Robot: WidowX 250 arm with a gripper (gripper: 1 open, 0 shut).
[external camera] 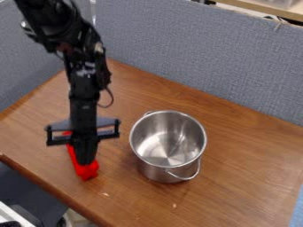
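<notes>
My black gripper (83,146) points down over a red object (84,168) lying near the left front edge of the wooden table. The red object shows below and left of the fingers, which are partly dark against it; whether they grip it is unclear. A steel pot (167,145) with side handles stands to the right of the gripper.
The wooden table (243,182) has free room right of the pot and behind it. Grey padded panels (201,53) border the back and left. The table's edge drops off at the lower left.
</notes>
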